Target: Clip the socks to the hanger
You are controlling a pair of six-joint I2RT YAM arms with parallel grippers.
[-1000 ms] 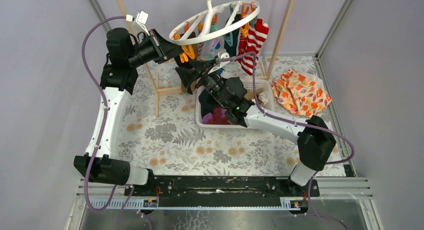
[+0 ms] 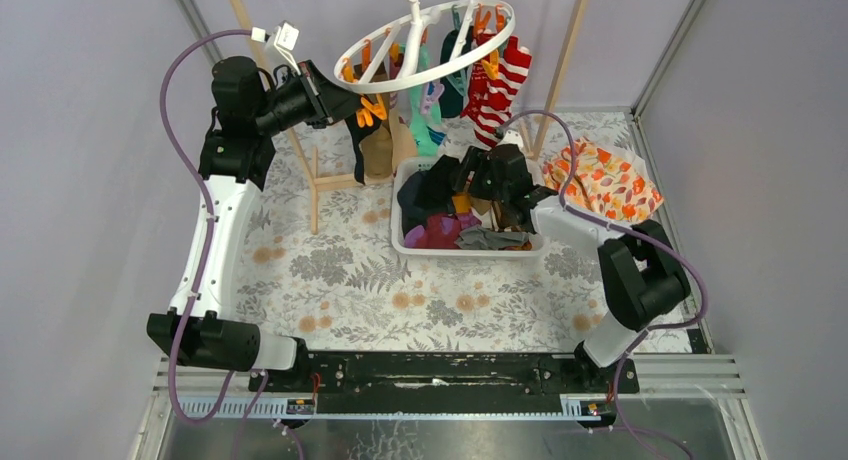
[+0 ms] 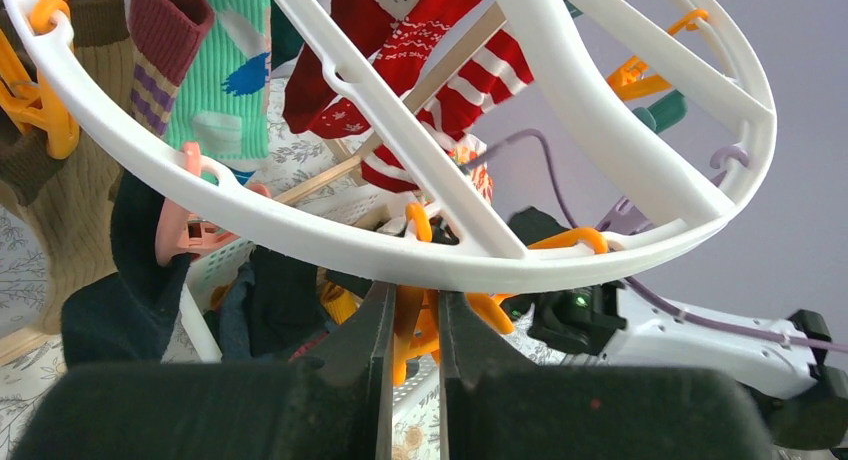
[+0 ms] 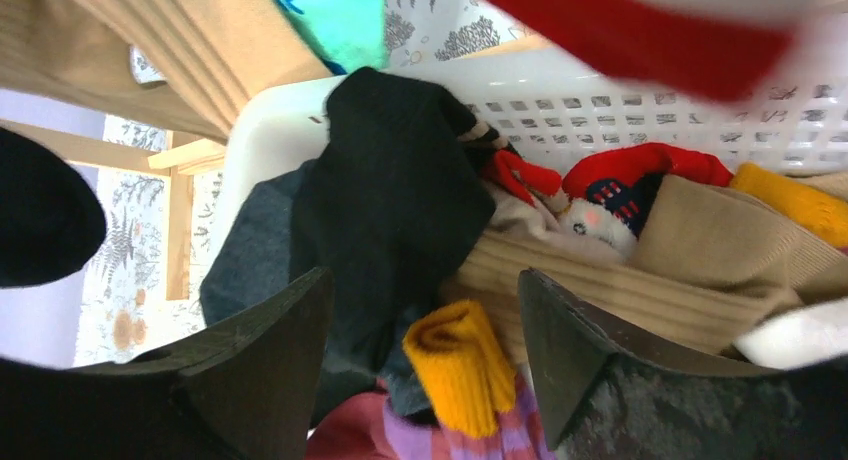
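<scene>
The white ring hanger (image 2: 445, 66) carries socks on orange, pink and teal clips, including red striped socks (image 2: 500, 90) and a teal sock (image 3: 215, 70). My left gripper is shut on an orange clip (image 3: 408, 320) at the hanger's near rim. My right gripper hangs part open over the white basket (image 4: 640, 90), above a dark sock (image 4: 390, 210), a yellow-orange sock (image 4: 460, 370) and beige ones; nothing shows held between its fingers.
A wooden stand (image 2: 570, 40) supports the setup behind. An orange patterned cloth (image 2: 600, 190) lies right of the basket. The table's front half is clear.
My right arm has swung from beneath the hanger down and right to over the basket, its gripper now pointing into the socks. My left arm holds still.
</scene>
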